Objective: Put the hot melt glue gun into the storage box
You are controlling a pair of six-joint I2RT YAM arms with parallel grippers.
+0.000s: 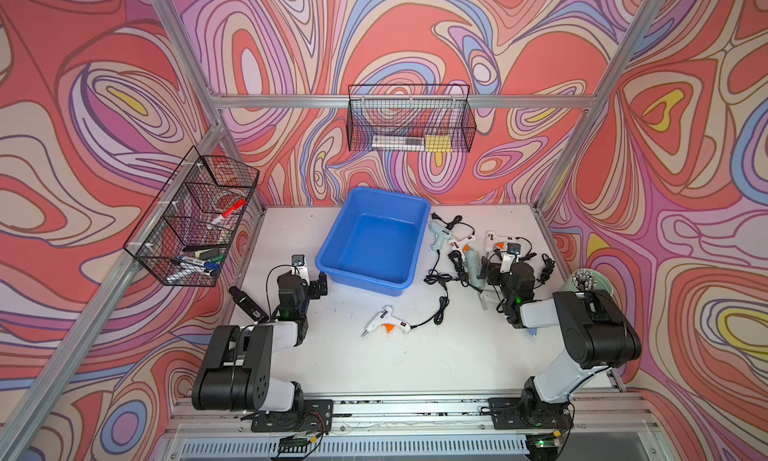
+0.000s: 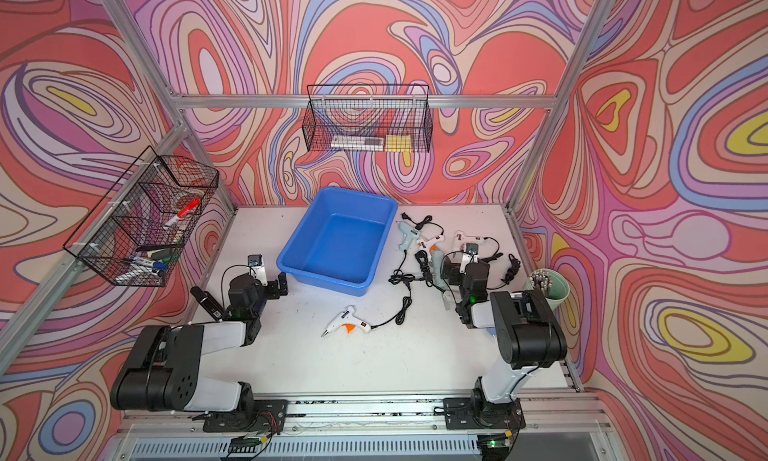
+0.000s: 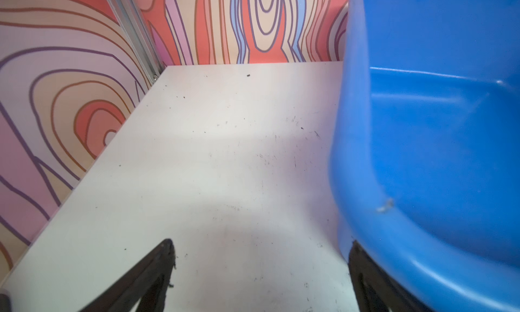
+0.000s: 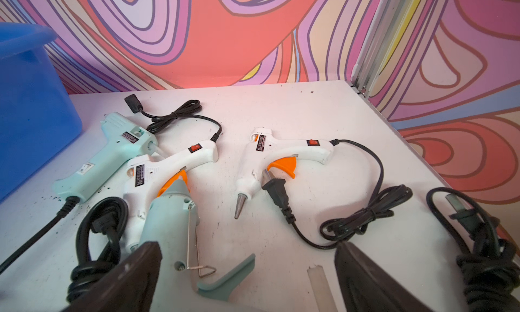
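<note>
An empty blue storage box (image 1: 373, 281) stands at the back middle of the table. In front of it lies a white glue gun (image 1: 387, 321) with an orange trigger, its black cord trailing right. More glue guns lie to the right of the box: a pale green one (image 4: 111, 149), a white one (image 4: 168, 171) partly behind another pale green one (image 4: 170, 220), and a white one (image 4: 281, 149) further right. My left gripper is open and empty beside the box's front left corner. Over the table's right side, my right gripper stands open, its fingers apart near the closest green gun.
Black cords (image 4: 100, 247) lie coiled among the right-hand guns. A black bottle-like object (image 1: 249, 304) sits beside the left arm. A green cup (image 2: 556, 286) stands at the right edge. Wire baskets (image 1: 412, 125) hang on the back and left. The table's front middle is clear.
</note>
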